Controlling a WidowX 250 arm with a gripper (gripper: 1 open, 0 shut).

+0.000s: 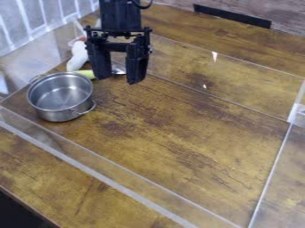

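Note:
My gripper [119, 68] hangs at the upper middle of the camera view, open, with its black fingers spread and nothing seen between them. A steel pot [61, 98] with side handles sits on the wooden table at the left, below and left of the gripper. Partly behind the gripper lie a small yellow-green item [86, 74] and a white object [78, 55]; what they are I cannot tell clearly.
Clear plastic walls border the work area on the wooden table [191, 134]. The middle and right of the table are free. A pale brick-patterned wall [24, 22] stands at the upper left.

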